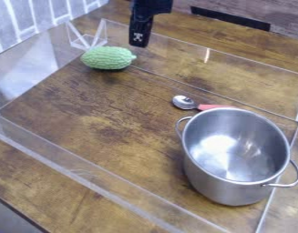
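A pale green bitter melon (108, 58) lies on the wooden surface at the back left. Above and to the right of it, my black gripper (138, 38) hangs at the top of the view, apart from the melon; whether its fingers are open or shut I cannot tell. A steel pot (227, 164) with two handles stands at the front right. A spoon (184, 102) with a red handle lies just behind the pot.
A clear plastic enclosure (29, 136) borders the work area on the table. The middle and left front of the wooden surface are bare.
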